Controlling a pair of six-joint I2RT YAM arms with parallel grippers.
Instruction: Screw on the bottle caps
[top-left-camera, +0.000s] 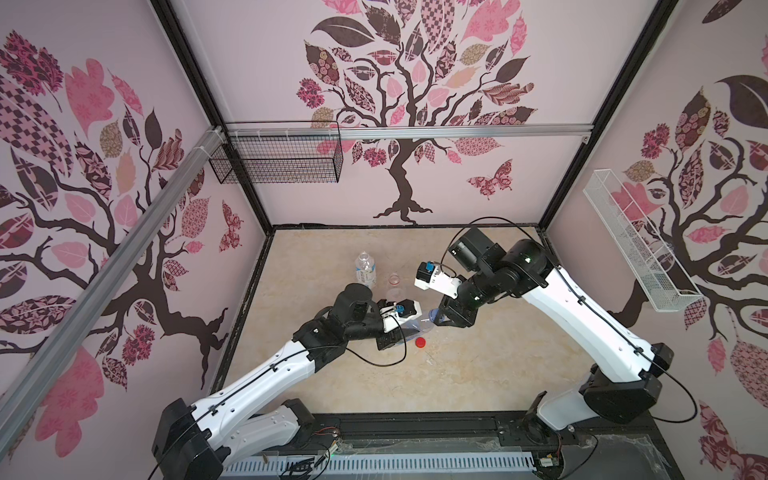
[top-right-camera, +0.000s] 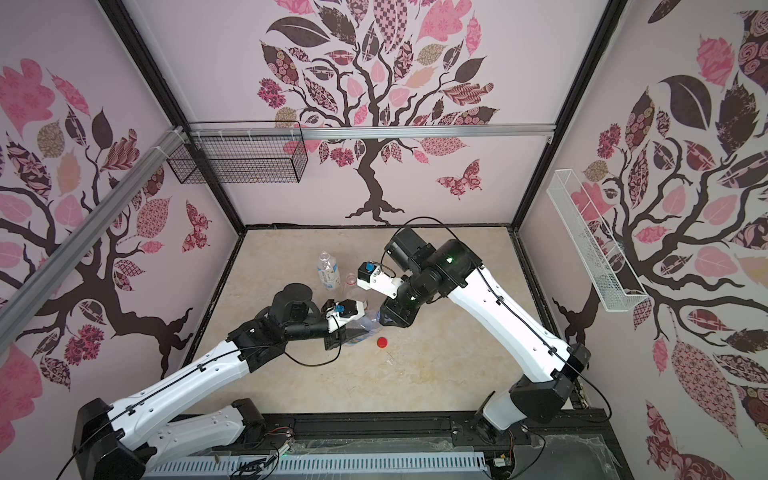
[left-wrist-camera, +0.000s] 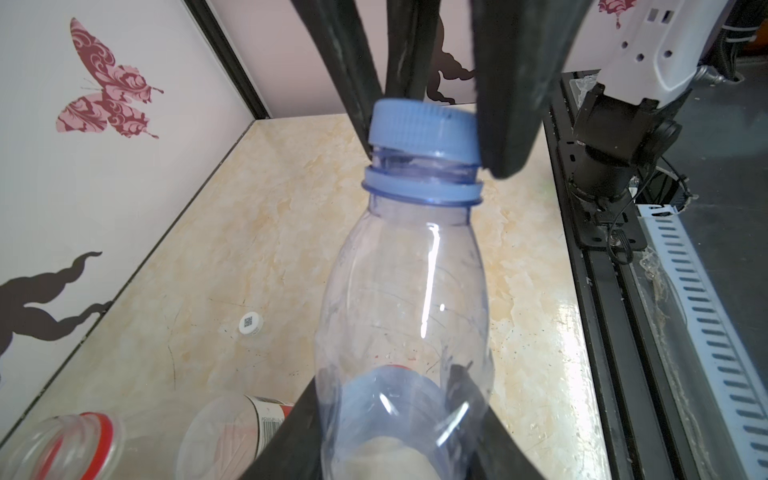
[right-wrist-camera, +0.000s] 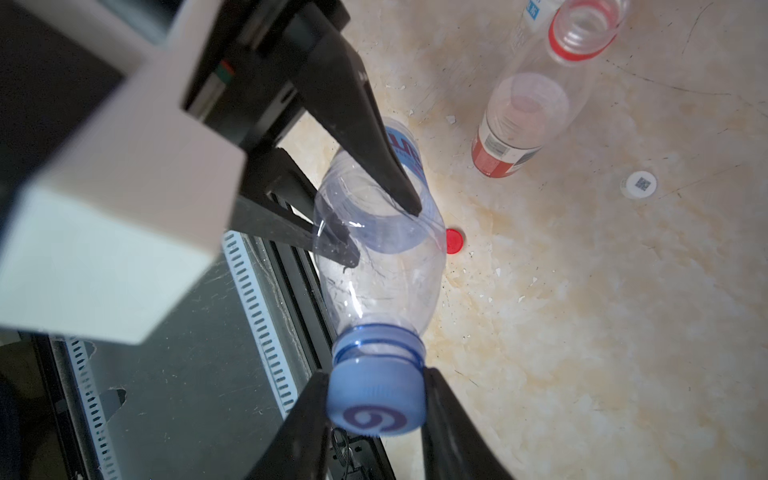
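Note:
A clear bottle is held tilted between the arms, a blue cap on its neck. My left gripper is shut on the bottle's body; its fingertips lie along the plastic in the right wrist view. My right gripper is shut on the cap, its fingers either side of it in the left wrist view. A red-ringed bottle stands behind, and a water bottle stands at the back left. A red cap and a round white QR-code tag lie on the table.
The tabletop is clear at its sides. A black wire basket and a white wire basket hang on the walls above. The table's front edge lies below both arms.

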